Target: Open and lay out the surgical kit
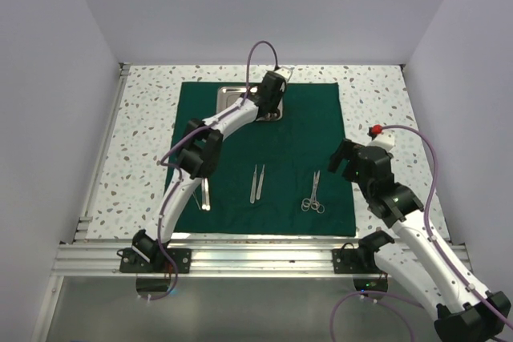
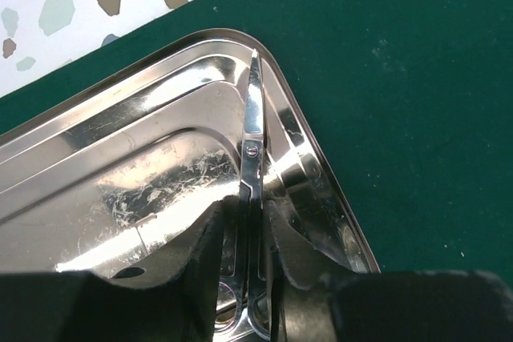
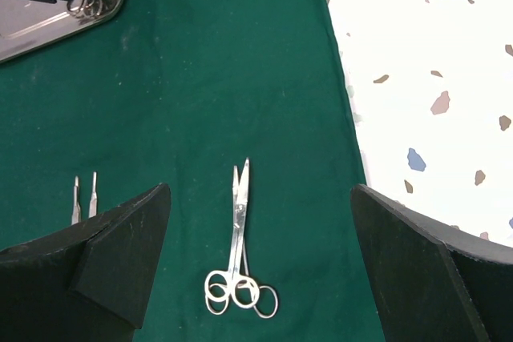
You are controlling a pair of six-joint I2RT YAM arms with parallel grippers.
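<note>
A steel tray (image 1: pixel 228 98) lies at the back of the green cloth (image 1: pixel 304 134). Inside it, along one end, are scissors (image 2: pixel 253 110). My left gripper is low over them, its fingers close around the handles; how firmly they grip is unclear. My right gripper stands open above the cloth's right side. Below it in the right wrist view are loose scissors (image 3: pixel 239 222) and two slim instruments (image 3: pixel 93 194), which also show at front centre in the top view.
More long instruments (image 1: pixel 205 196) lie at the front left, partly behind the left arm. Speckled table (image 1: pixel 385 102) surrounds the cloth. The cloth's middle and back right are clear.
</note>
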